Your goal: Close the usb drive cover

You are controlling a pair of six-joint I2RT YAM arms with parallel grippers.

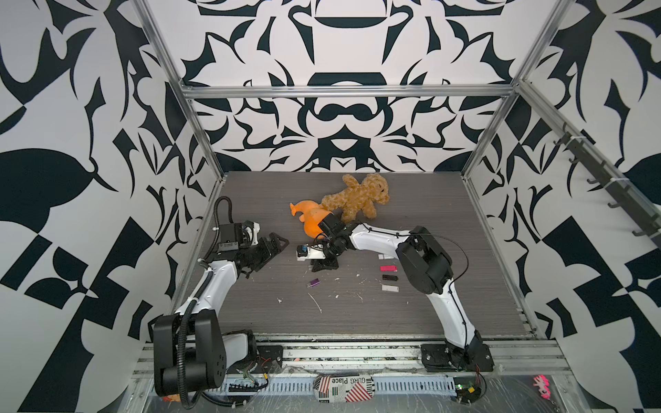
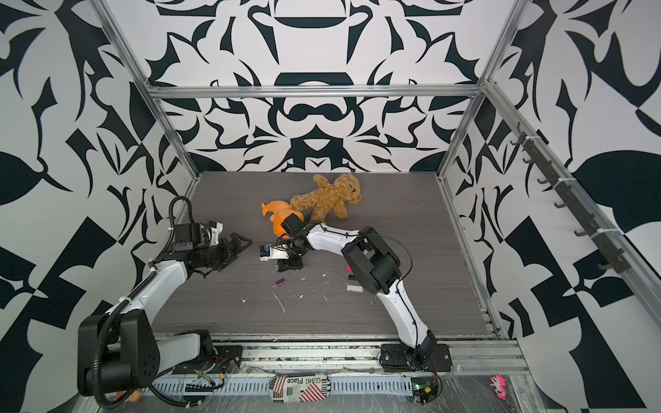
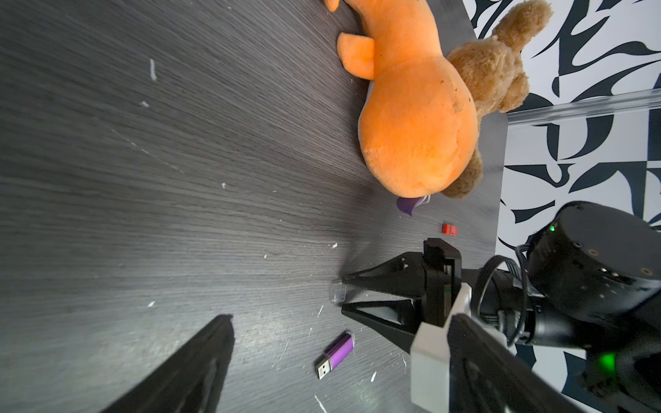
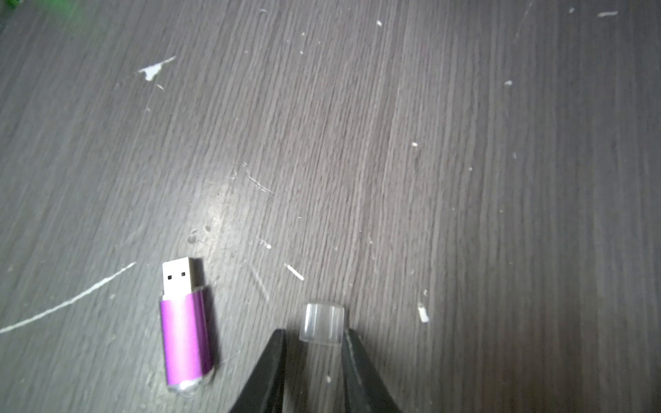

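A purple USB drive [image 4: 184, 337] lies on the table, its metal plug [image 4: 178, 275] bare. To its right in the right wrist view is a small clear cover [image 4: 323, 322], flat on the wood. My right gripper is low over the table, its fingertips on either side of the cover's near end. A gap shows beside the left finger [image 4: 270, 371], while the right finger is close to the cover's edge. In the left wrist view, the same cover [image 3: 338, 292] sits at those fingertips. My left gripper [image 1: 282, 242] hangs open and empty at the table's left side.
An orange plush [image 1: 315, 219] and a brown teddy bear [image 1: 358, 196] lie behind the right gripper. Pink [image 1: 388, 268], black [image 1: 389, 278] and white [image 1: 389, 288] sticks lie near the right forearm. The front of the table is mostly clear.
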